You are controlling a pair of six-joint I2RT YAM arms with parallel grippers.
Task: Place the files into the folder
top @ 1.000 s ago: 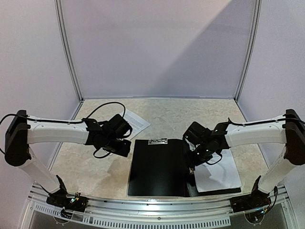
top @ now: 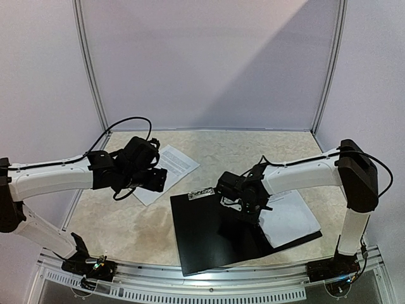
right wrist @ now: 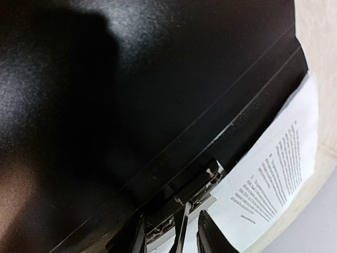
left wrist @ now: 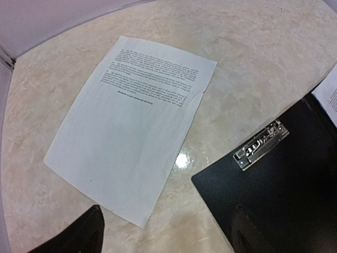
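The black folder (top: pixel 202 240) lies open at the front centre, a metal clip (left wrist: pixel 260 145) on its upper edge. White sheets (top: pixel 288 221) lie on its right part. A loose printed paper (left wrist: pixel 129 121) lies on the table left of the folder. My left gripper hangs above the table near that paper, its dark fingertips apart with nothing between them. My right gripper is low over the folder, at a second metal clip beside the printed sheets; its fingers stand apart around that clip's thin metal lever, and whether it grips is unclear.
The table (top: pixel 234 145) is clear along the back behind the folder and at the front left. Side walls and a back wall surround the work area.
My left arm has moved up and back towards the loose paper. My right gripper has moved left over the folder, and the folder has turned slightly, its front left corner now nearer the front.
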